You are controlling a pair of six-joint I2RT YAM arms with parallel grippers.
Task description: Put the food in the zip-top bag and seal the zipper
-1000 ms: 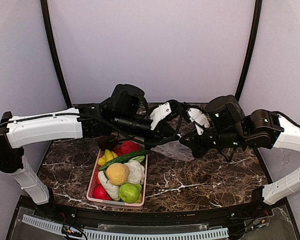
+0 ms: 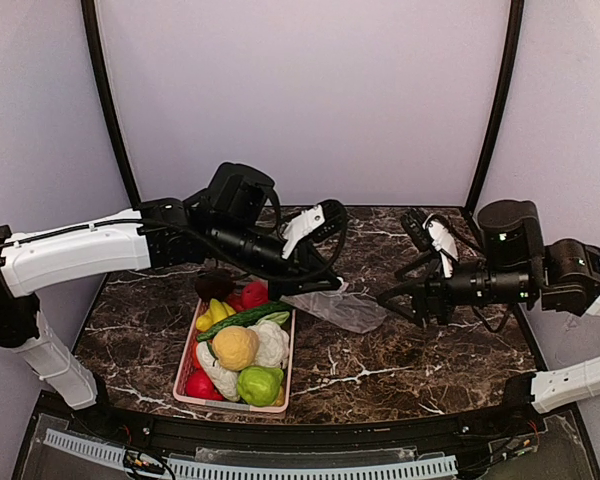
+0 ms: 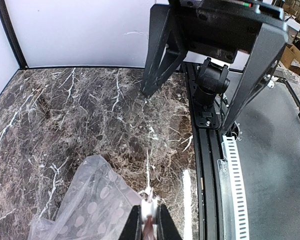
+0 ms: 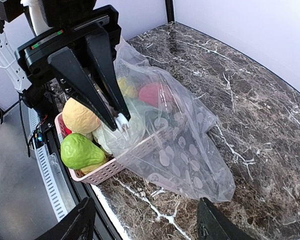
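The clear zip bag [image 2: 350,313] hangs over the table at the middle, with pale spots showing on it in the right wrist view. My left gripper is shut on the bag, at a small white piece on its edge that looks like the zip slider [image 3: 149,206]. To the right of the bag, my right gripper [image 2: 392,287] stands open, apart from it, with nothing between its fingers. The food lies in a pink basket [image 2: 180,392]: a green pepper [image 2: 259,385], a round tan item [image 2: 235,346], a cucumber [image 2: 230,322] and others. The bag looks flat; no food shows inside it.
The basket stands left of the bag, partly beneath my left arm. A dark round item [image 2: 214,287] lies at the basket's far edge. The dark marble table [image 2: 380,370] is clear at the front right and behind the bag.
My right gripper was close against the left gripper at the bag's edge. It has since drawn away to the right and opened. The left gripper has shifted slightly left, still with the bag.
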